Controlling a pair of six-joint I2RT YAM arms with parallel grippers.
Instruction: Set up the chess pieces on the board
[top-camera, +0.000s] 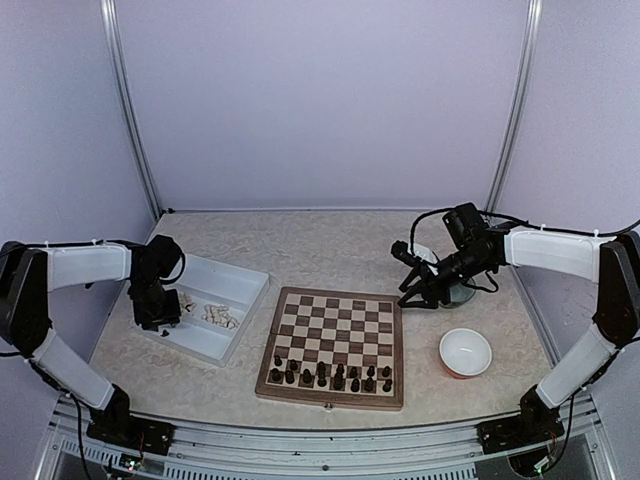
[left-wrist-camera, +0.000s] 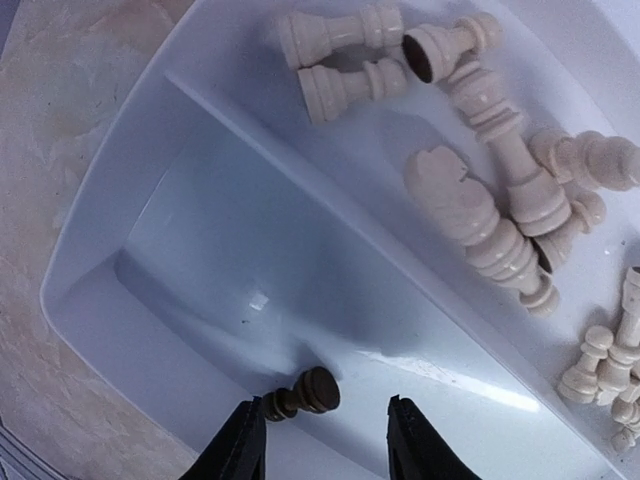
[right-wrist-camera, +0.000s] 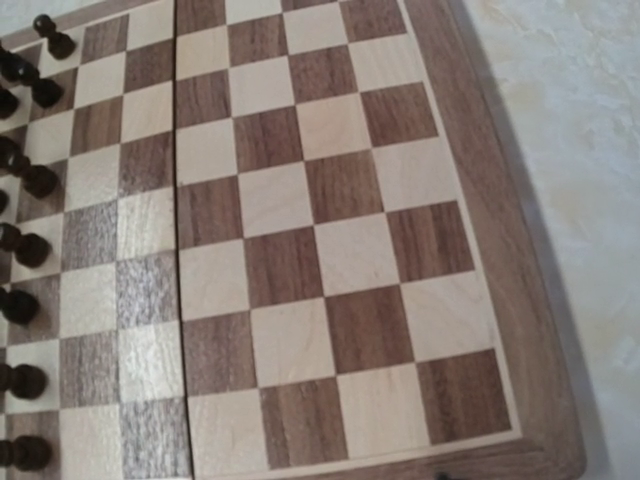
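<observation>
The chessboard (top-camera: 336, 320) lies centre front with dark pieces on its near rows, also seen at the left of the right wrist view. My left gripper is open over the white tray (top-camera: 233, 310). Below and just ahead of it, a dark chess piece (left-wrist-camera: 316, 389) lies on its side in the empty-looking compartment. White pieces (left-wrist-camera: 500, 170) lie in the other compartment. My right gripper (top-camera: 415, 295) hangs near the board's far right corner, open, with nothing seen between its fingers.
A white bowl (top-camera: 465, 350) stands right of the board. A greenish dish (top-camera: 462, 296) is partly behind my right gripper. The table behind the board is clear.
</observation>
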